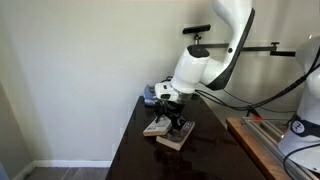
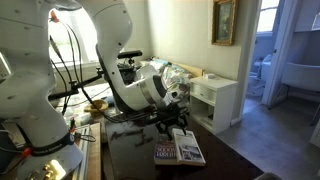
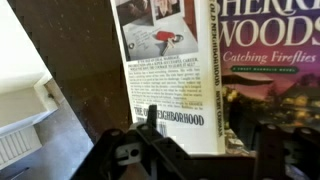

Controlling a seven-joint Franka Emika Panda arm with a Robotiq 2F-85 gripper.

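Observation:
A book with a white back cover (image 3: pixel 175 95), printed with text and a small photo, fills the middle of the wrist view. Its spine runs alongside a purple-covered paperback (image 3: pixel 270 50) on the right. On the dark table, exterior view 1 shows the pale book (image 1: pixel 158 127) left of the other book (image 1: pixel 174 137). My gripper (image 1: pixel 178 122) is low over the two books, pointing down. In the wrist view its fingertips stand apart, one in front of the white cover, the other near the purple book. Whether they touch either book is unclear.
Several bluish items (image 1: pixel 152 94) lie at the table's far end. The dark tabletop (image 1: pixel 135 165) is clear toward the near side. A white shelf unit (image 2: pixel 213 100) stands beyond the table.

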